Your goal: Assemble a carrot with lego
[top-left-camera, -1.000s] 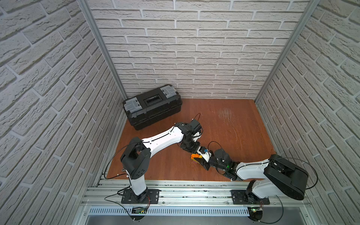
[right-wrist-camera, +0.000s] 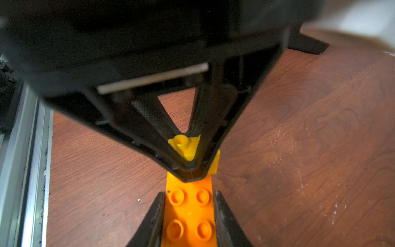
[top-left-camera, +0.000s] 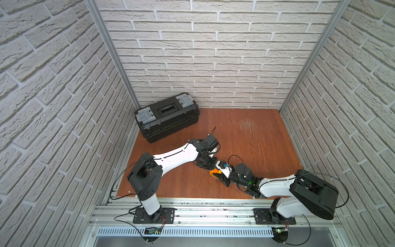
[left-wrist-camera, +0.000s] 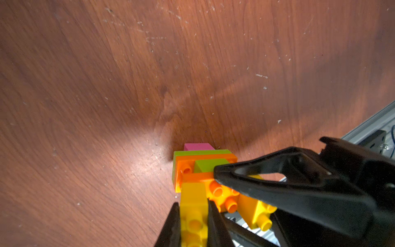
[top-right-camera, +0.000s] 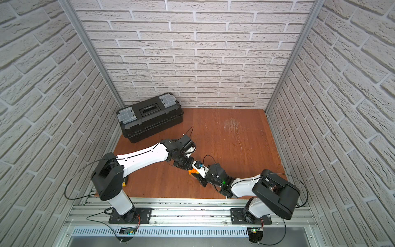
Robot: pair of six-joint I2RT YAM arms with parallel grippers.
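A lego build (top-left-camera: 214,173) of orange, yellow, green and pink bricks is between both grippers at the table's front middle. In the left wrist view my left gripper is shut on a yellow brick (left-wrist-camera: 194,195), which touches the build's orange layer; green and pink layers show behind. My right gripper is shut on the orange bricks (right-wrist-camera: 189,210), seen from above in the right wrist view, with yellow bricks beyond. The black gripper bodies hide part of the build.
A black toolbox (top-left-camera: 166,117) stands at the back left. The wooden table (top-left-camera: 263,140) is clear at the back right and around the grippers. A small yellow object (top-right-camera: 123,183) is partly hidden behind the left arm.
My left arm and gripper have shifted slightly toward the front left, down against the build. My right arm looks unmoved.
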